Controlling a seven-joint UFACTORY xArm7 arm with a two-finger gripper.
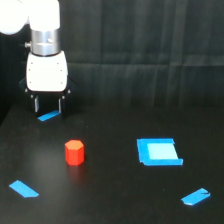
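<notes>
My gripper [48, 105] hangs at the upper left of the camera view, its white hand above two dark fingers. The fingers stand apart, and nothing shows between them. A small red block [74, 152] with an angular outline rests on the dark table, nearer the camera and a little right of the gripper. Close below the fingers a small blue strip [49, 115] appears to lie on the table.
A blue-bordered square with a pale middle [160, 151] lies right of centre. Other blue pieces lie at the front left [24, 188] and front right [196, 197]. Dark curtains [140, 50] close off the back. Much of the table between is bare.
</notes>
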